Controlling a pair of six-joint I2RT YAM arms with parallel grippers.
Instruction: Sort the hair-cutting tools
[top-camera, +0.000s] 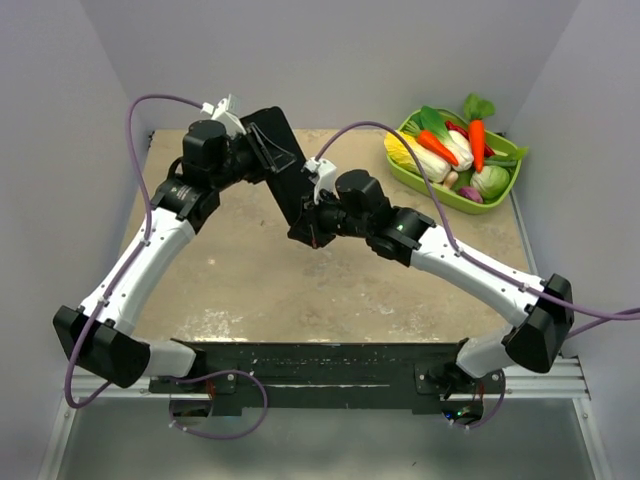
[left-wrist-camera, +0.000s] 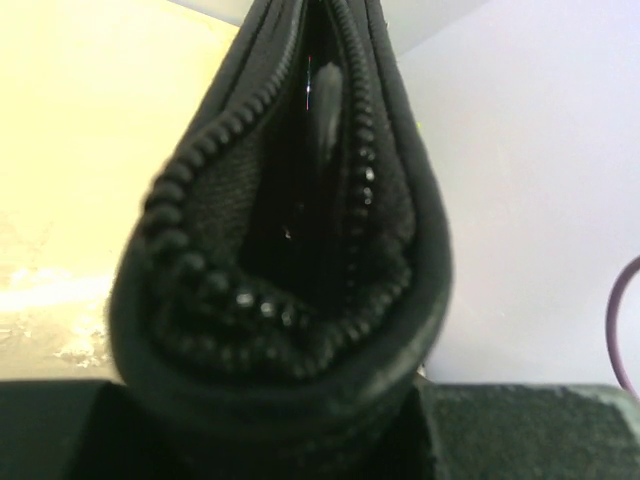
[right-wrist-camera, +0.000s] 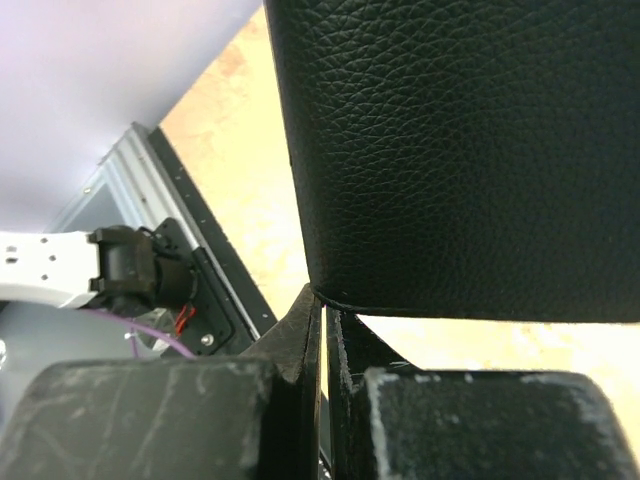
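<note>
A black leather zip case (top-camera: 280, 155) hangs over the middle of the table, my left gripper (top-camera: 270, 158) shut on it. In the left wrist view the case (left-wrist-camera: 280, 400) fills the middle, its zipper open and something dark and glossy inside. My right gripper (top-camera: 312, 232) is at the case's lower end. In the right wrist view it (right-wrist-camera: 322, 312) is shut, its fingertips at the lower corner of the case (right-wrist-camera: 450, 160); nothing clearly shows between them.
A green basket (top-camera: 450, 200) of vegetables stands at the back right. The tabletop (top-camera: 230, 280) is bare except for the basket of vegetables. Pale walls stand behind and at both sides.
</note>
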